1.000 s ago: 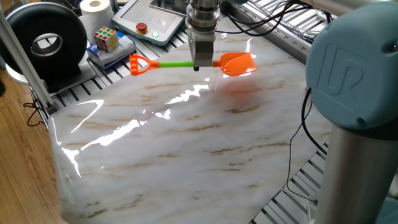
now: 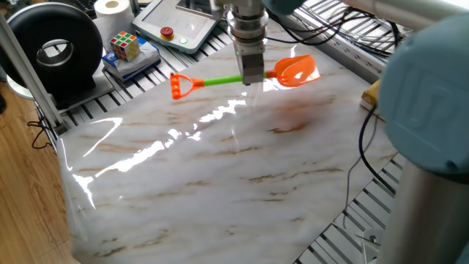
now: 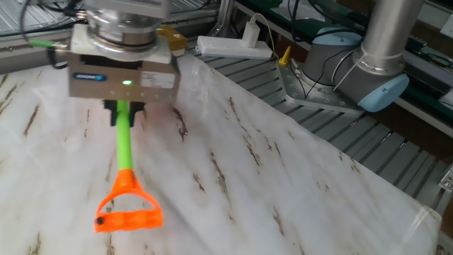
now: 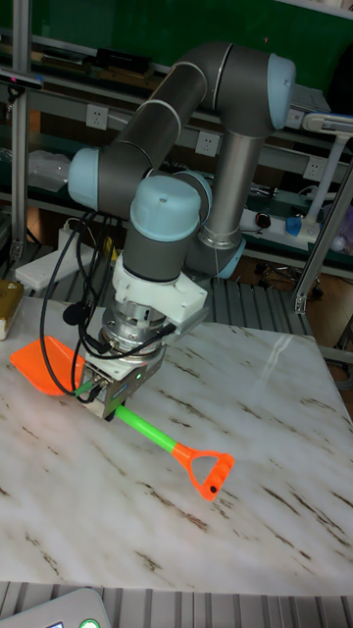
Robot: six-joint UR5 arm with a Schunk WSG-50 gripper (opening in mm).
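Note:
A toy shovel with an orange scoop (image 2: 296, 71), green shaft (image 3: 124, 145) and orange D-shaped handle (image 4: 206, 473) is held above the marbled tabletop. My gripper (image 3: 124, 113) is shut on the green shaft, its dark fingers on either side of it. In exterior view 1 the scoop points right and the handle left, with the gripper body hiding part of the shaft. Exterior view 2 shows the handle toward the camera, the scoop hidden behind the gripper. A reddish reflection below the shovel in exterior view 1 suggests a gap over the table.
The marbled tabletop (image 2: 198, 191) is otherwise clear. At its far edge in exterior view 1 are a Rubik's cube (image 2: 125, 45) on a blue box, a teach pendant (image 2: 176, 26) and a black spool (image 2: 51, 51). A white power strip (image 3: 233, 48) lies near the arm's base.
My gripper and the shovel have moved to the right in exterior view 1, and the shovel has turned slightly, its scoop end now higher in the picture. The grip on the shaft remains.

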